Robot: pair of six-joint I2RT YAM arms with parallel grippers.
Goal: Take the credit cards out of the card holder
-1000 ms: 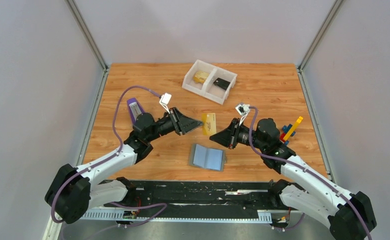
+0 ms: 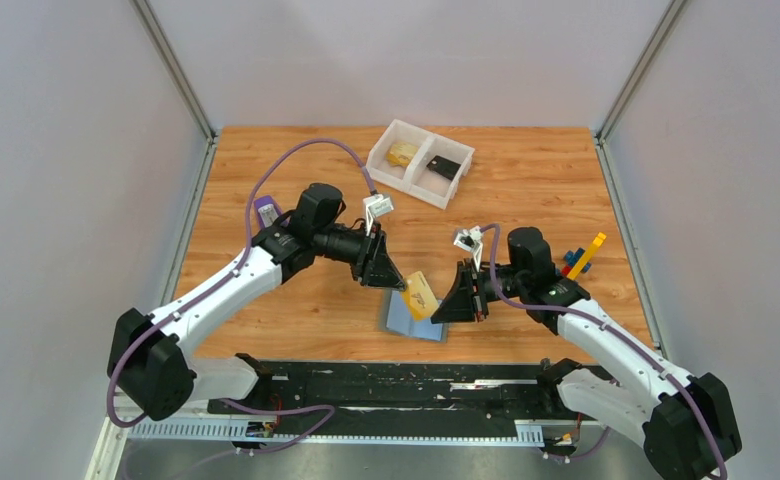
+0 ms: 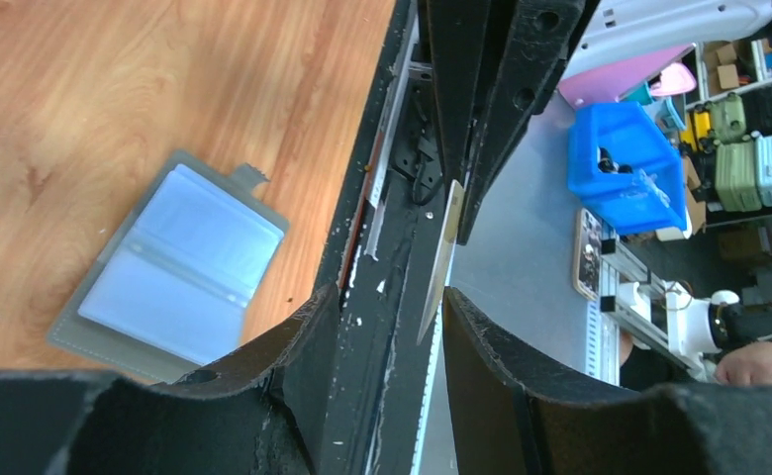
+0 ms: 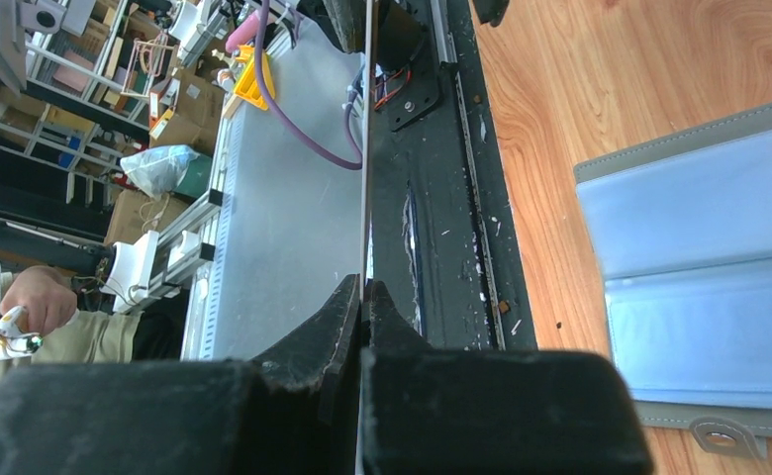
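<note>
A yellow card is held above the table between my two grippers. In the right wrist view the card stands edge-on, clamped by my right gripper, which is shut on it. My left gripper is open, with the free end of the card between its fingers, nearer the right-hand one. Below the card lies the opened card holder, grey outside with light blue inner pockets. No other card can be made out in those pockets.
A white two-part box stands at the back, with a yellow item on its left side and a black one on its right. Toy pieces lie at the right, a purple object at the left.
Both grippers and the card have come forward toward the table's front edge, and the card has tilted. My left gripper has opened around the card's end. The holder stays in place.
</note>
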